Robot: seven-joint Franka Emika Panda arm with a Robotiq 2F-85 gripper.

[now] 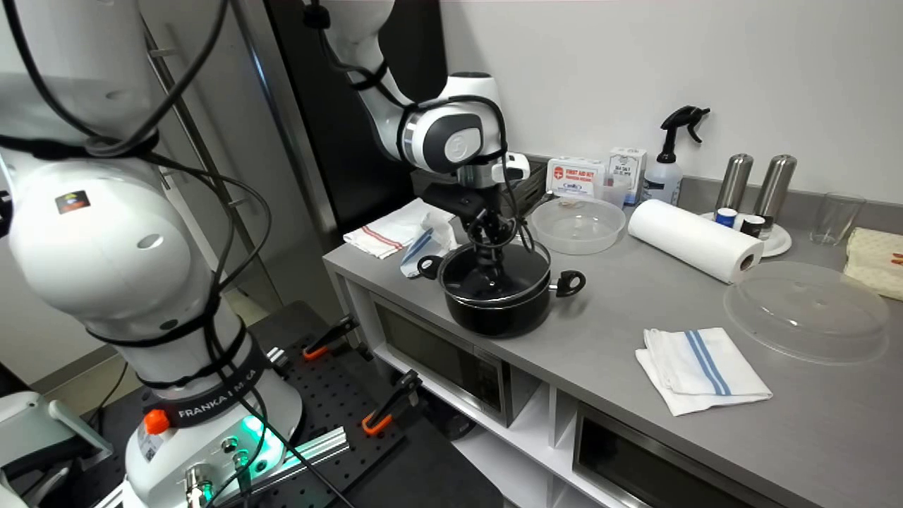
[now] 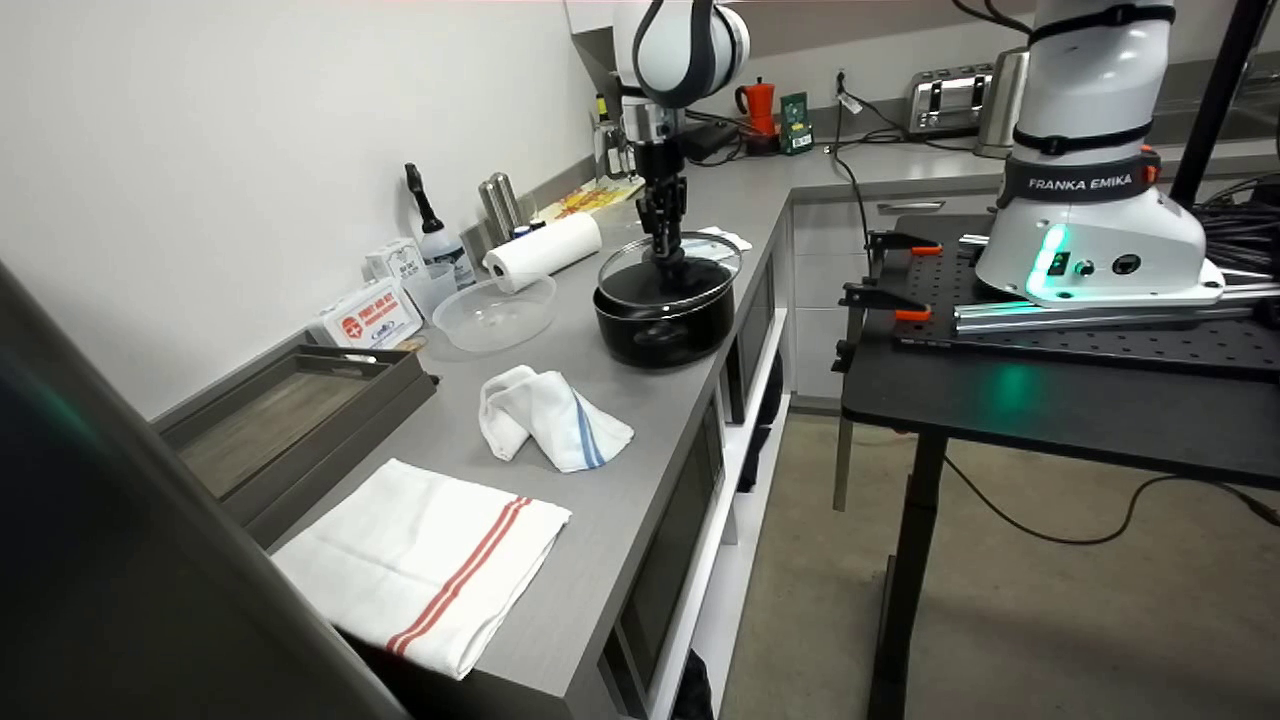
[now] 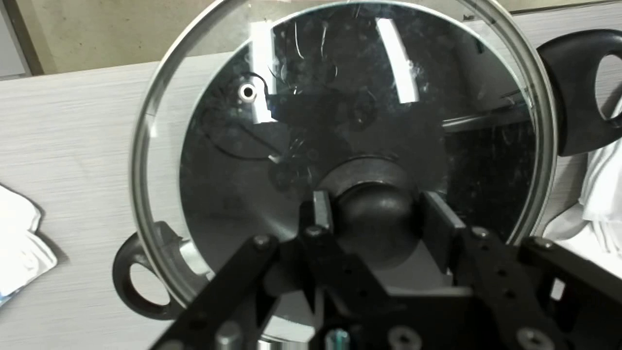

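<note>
A glass lid [image 3: 160, 76] with a metal rim and a round black knob [image 3: 379, 224] is over the black pot [image 1: 499, 317]. My gripper points down at it, its fingers [image 3: 323, 211] on both sides of the knob, shut on it. Seen from exterior view 2, the lid [image 2: 624, 282] sits a little above the pot [image 2: 660, 336], slightly tilted. The wrist view shows the lid's rim wider than the pot's, with counter and floor visible through the glass. The pot stands on the counter, its two black handles [image 1: 569, 283] sticking out sideways.
Close to the pot are a crumpled blue-striped towel [image 2: 552, 414] and a clear plastic bowl [image 1: 580, 224]. A paper towel roll [image 1: 694, 240], a folded towel [image 1: 702, 368] and a clear plastic lid [image 1: 808, 309] lie farther right. Bare counter lies right of the pot.
</note>
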